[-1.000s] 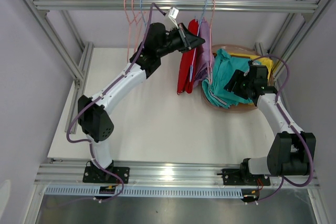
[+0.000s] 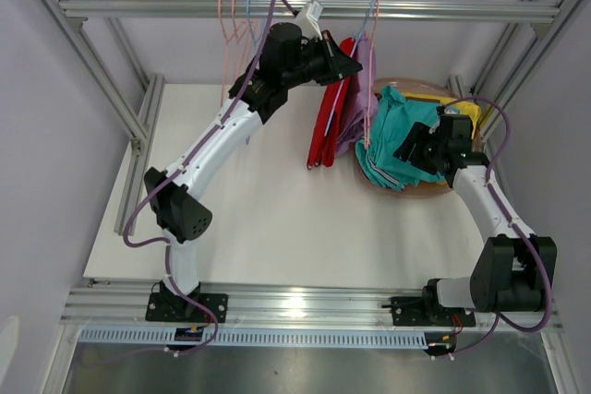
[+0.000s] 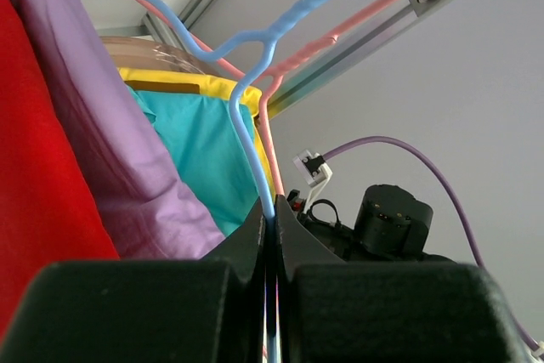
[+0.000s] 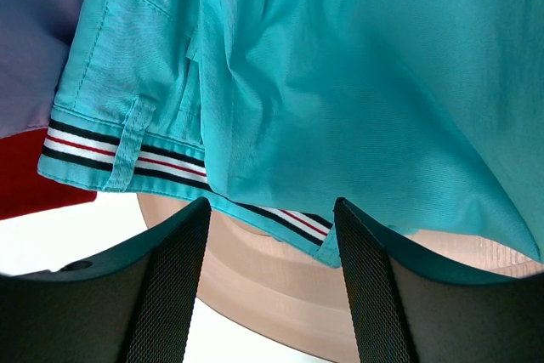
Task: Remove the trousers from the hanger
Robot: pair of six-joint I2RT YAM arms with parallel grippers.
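Red trousers (image 2: 328,117) and purple trousers (image 2: 355,117) hang from hangers on the rail. In the left wrist view a blue hanger (image 3: 242,116) runs down to my left gripper, which is shut on it; a pink hanger (image 3: 265,125) is just behind. The red cloth (image 3: 42,210) and purple cloth (image 3: 127,167) lie left of it. My right gripper is part open over turquoise trousers (image 4: 357,99) with a striped waistband, piled in a round basket (image 4: 272,312), with nothing seen between its fingertips.
The rail (image 2: 166,8) spans the top, with empty pink and blue hangers on its left part. Yellow cloth (image 2: 462,110) lies in the basket. The white board (image 2: 231,219) is clear at centre and left.
My left gripper has moved slightly right, and the hangers with the red and purple trousers have shifted and swung a little. The right arm looks unmoved.
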